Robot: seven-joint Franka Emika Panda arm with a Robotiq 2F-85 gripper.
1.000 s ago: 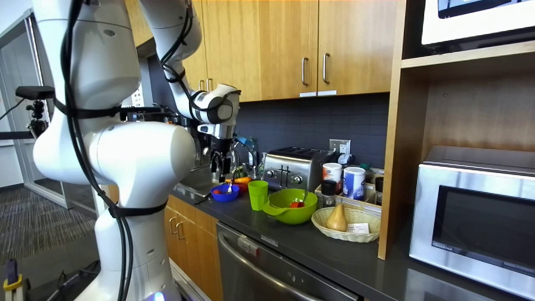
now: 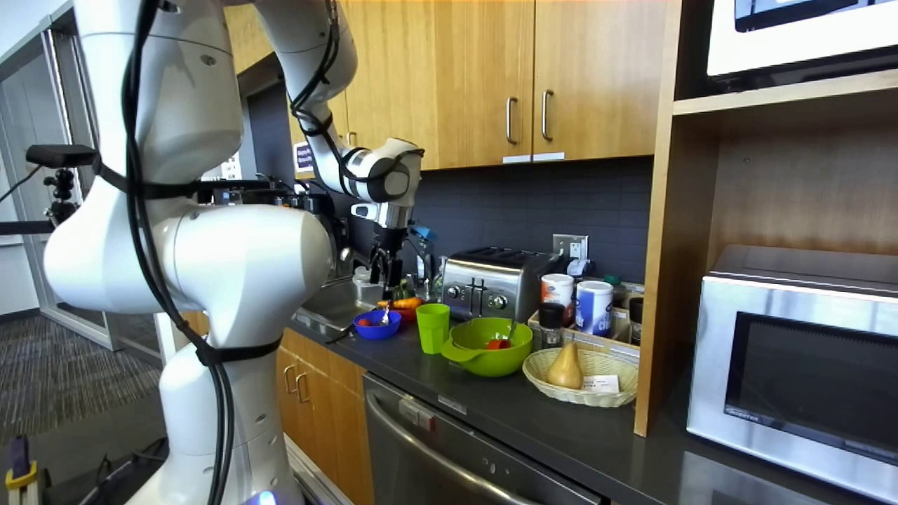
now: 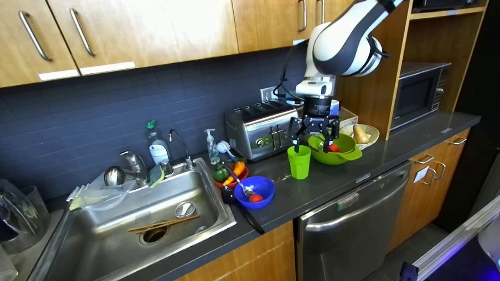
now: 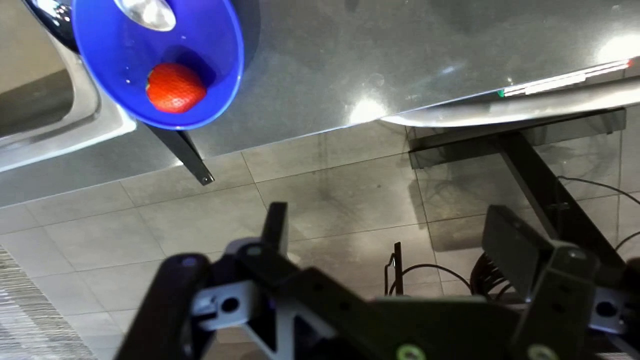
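Observation:
My gripper (image 3: pixel 311 146) hangs pointing down with its fingers spread apart and nothing between them. In the wrist view floor shows beyond the open gripper, with the counter edge further up. A blue bowl (image 4: pixel 222 36) at the upper left there holds a strawberry (image 4: pixel 175 88) and a spoon (image 4: pixel 153 15). A green cup (image 3: pixel 300 166) appears just below the left fingertip in exterior view 2. Behind the gripper stands a green bowl (image 3: pixel 344 158) with a red item (image 3: pixel 333 147) inside, partly hidden by the right finger.
A toaster (image 3: pixel 262 131) backs the counter. A red bowl of vegetables (image 3: pixel 242 174) sits beside the blue one, near the sink (image 3: pixel 105 224). A dark-handled utensil (image 3: pixel 250 220) reaches the counter edge. A basket with a pear (image 2: pixel 547 388) stands farther right.
In exterior view 1 the arm and gripper have shifted a little to the right. The bowls, cup and basket have stayed where they were.

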